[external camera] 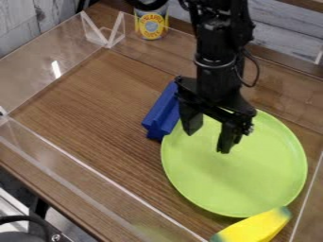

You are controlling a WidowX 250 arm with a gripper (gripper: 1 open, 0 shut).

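Observation:
My black gripper (209,128) hangs open over the upper left part of a round green plate (233,177), its fingers pointing down. Just left of it, partly behind it, a blue block (161,114) lies on the wooden table, beside the plate's edge. I see nothing held between the fingers. A yellow object (256,226) with a pale green end lies at the plate's lower right edge.
A can with a yellow label (150,25) stands at the back. Clear plastic walls line the table (89,104) on the left. The wooden surface left of the blue block is clear.

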